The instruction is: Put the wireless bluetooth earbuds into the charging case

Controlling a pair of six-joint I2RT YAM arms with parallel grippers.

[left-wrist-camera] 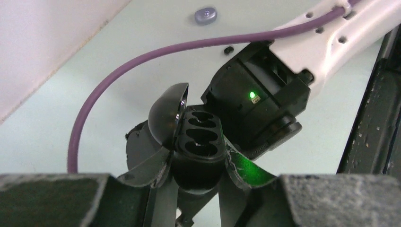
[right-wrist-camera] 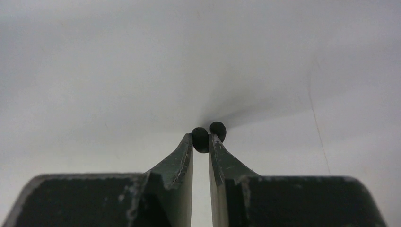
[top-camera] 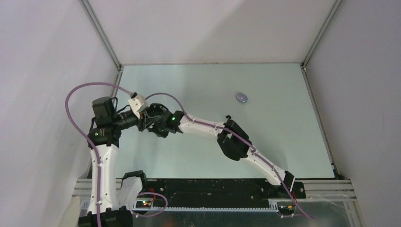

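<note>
The black charging case (left-wrist-camera: 198, 156) stands upright in my left gripper, lid (left-wrist-camera: 165, 113) open, its earbud slots facing up. My left gripper is shut on it. In the right wrist view, my right gripper is shut on a small black earbud (right-wrist-camera: 200, 138); a second dark rounded piece shows just behind its fingertips. The two grippers meet at the table's left in the top view, where my right one lies beside and behind the case and is partly hidden.
A lilac oval object (top-camera: 241, 97) and a small black piece (top-camera: 228, 117) lie on the pale table (top-camera: 283, 137), behind my right arm. The table's right and back are mostly clear; walls border the left, back and right.
</note>
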